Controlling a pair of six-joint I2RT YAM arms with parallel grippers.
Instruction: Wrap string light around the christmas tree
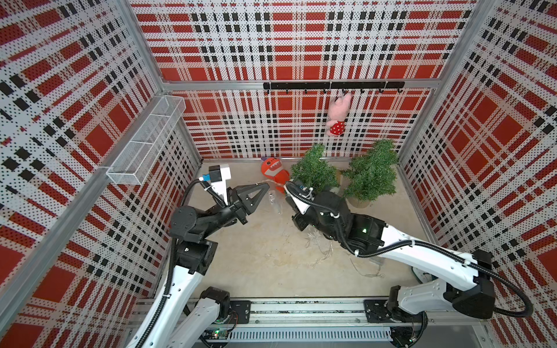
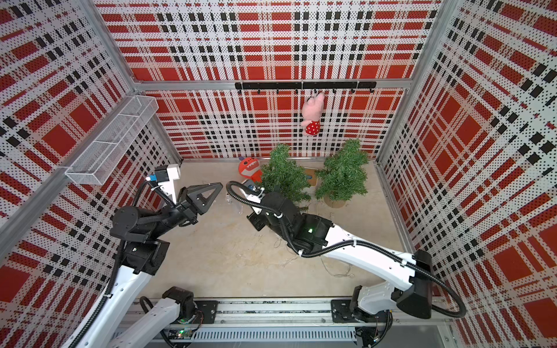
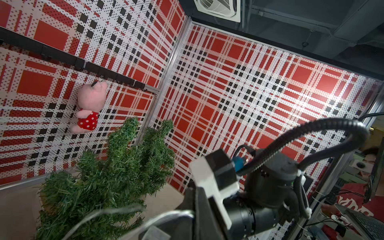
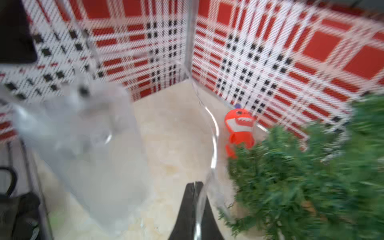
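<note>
Two small green trees stand at the back right: the left tree (image 1: 311, 170) partly behind my right arm, the other (image 1: 372, 171) beside it. My left gripper (image 1: 262, 189) is shut, raised left of the left tree; a thin clear strand runs near it, and I cannot tell if it is pinched. In the right wrist view, my right gripper is shut, with a blurred clear wire (image 4: 214, 148) crossing over its fingertips and a translucent bag-like piece (image 4: 92, 152) hanging alongside. More thin string light lies loose on the table, partly hidden under my right arm.
A red shark toy (image 2: 248, 167) sits at the back, left of the trees. A pink pig plush (image 1: 337, 114) hangs from the black hook rail. A wire basket (image 1: 145, 142) is on the left wall. The table's front left is clear.
</note>
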